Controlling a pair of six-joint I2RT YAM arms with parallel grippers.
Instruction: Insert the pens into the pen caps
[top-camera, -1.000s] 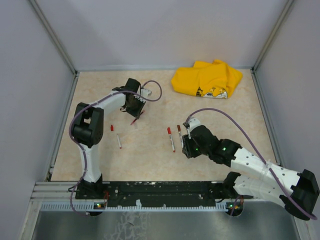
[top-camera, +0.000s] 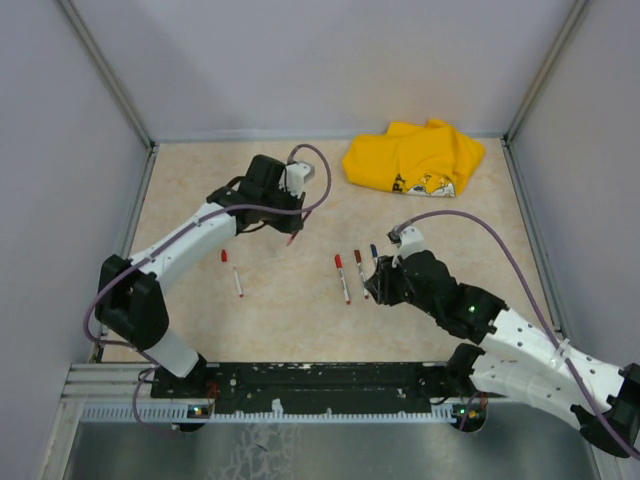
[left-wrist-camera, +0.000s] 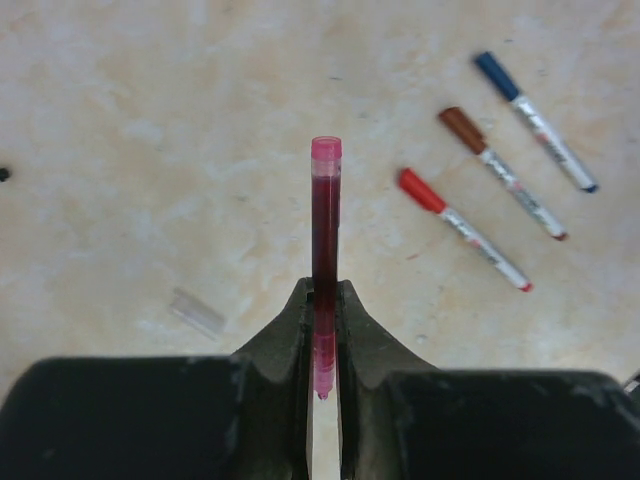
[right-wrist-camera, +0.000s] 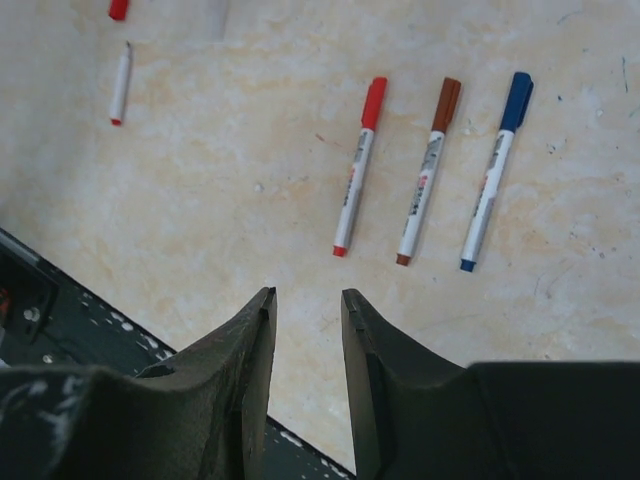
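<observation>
My left gripper (top-camera: 300, 222) is raised over the back left of the table, shut on a slim dark-red tube with pink ends (left-wrist-camera: 325, 225). On the table lie a red marker (right-wrist-camera: 360, 165), a brown marker (right-wrist-camera: 429, 170) and a blue marker (right-wrist-camera: 497, 170), all capped. Farther left are a white uncapped pen (top-camera: 238, 282) with a red end and a separate small red cap (top-camera: 224, 256). My right gripper hangs near the capped markers, its fingers apart and nothing between them. In the top view it partly covers the blue marker.
A yellow cloth bag (top-camera: 415, 160) lies at the back right. A blurred clear piece (left-wrist-camera: 197, 312) rests on the table below the left gripper. Bare table shows at the front between the arms.
My left gripper has moved right with the tube and appears higher and larger. My right gripper has shifted up and slightly toward the back. The markers, pen and cap have stayed put.
</observation>
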